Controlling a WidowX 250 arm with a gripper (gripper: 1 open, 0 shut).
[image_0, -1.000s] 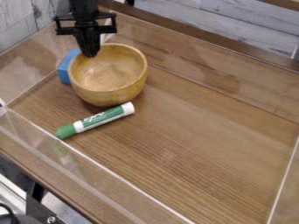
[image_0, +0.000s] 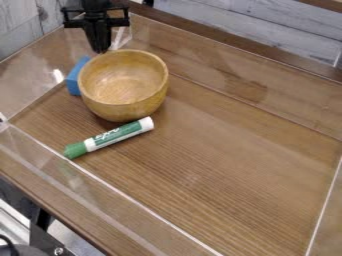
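Note:
My gripper (image_0: 99, 48) is at the top left, dark, above and behind a wooden bowl (image_0: 123, 103). Its fingers look close together, with nothing visible between them. A blue object (image_0: 82, 78) lies at the bowl's left side, partly hidden by it. In front of the bowl a white and green cylinder (image_0: 110, 137) lies diagonally on the table.
The wooden table (image_0: 227, 170) is clear across the right and the front. Its left edge runs along the lower left.
My gripper has moved up and back, away from the bowl. The bowl and cylinder look about the same.

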